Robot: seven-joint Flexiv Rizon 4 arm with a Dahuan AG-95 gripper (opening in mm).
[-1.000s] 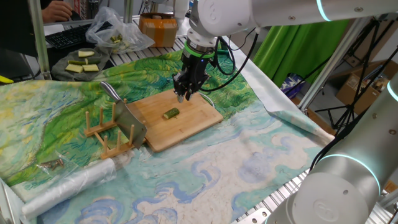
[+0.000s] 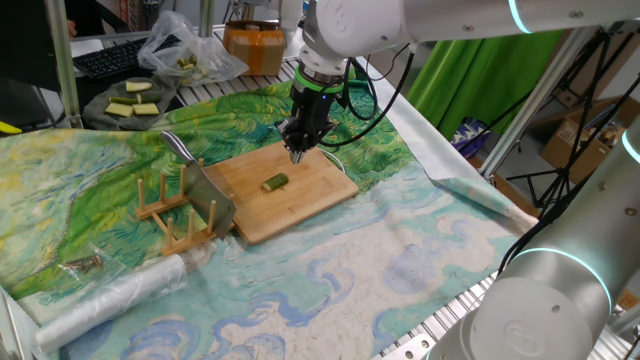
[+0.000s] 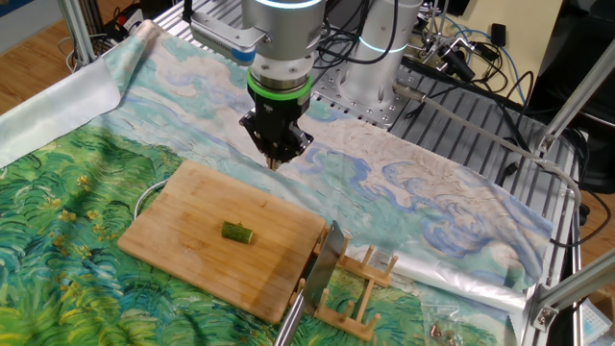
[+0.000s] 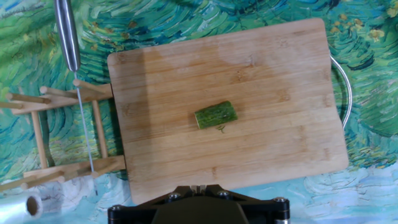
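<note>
A short green piece of cucumber (image 4: 216, 115) lies on its side on the wooden cutting board (image 4: 273, 81), near the middle. My gripper (image 3: 273, 164) hangs above the table, pointing down, apart from the cucumber. Its fingertips (image 4: 194, 188) sit close together at the bottom of the wrist view, and nothing shows between them. A cleaver with a metal handle (image 4: 66, 34) stands in a wooden peg rack (image 4: 99, 134) beside the board; its blade (image 3: 327, 264) is upright.
A wire handle (image 4: 347, 93) sticks out from the board's other end. Near the rack lies a roll of clear film (image 2: 115, 300). Cut vegetable pieces (image 2: 133, 100) rest on a dark cloth at the back left, by a plastic bag (image 2: 190, 55). The painted tablecloth's front is mostly clear.
My gripper's fingers were slightly apart a second ago and have come together. The arm stays in about the same place. A person's hand at the far back left has drawn back.
</note>
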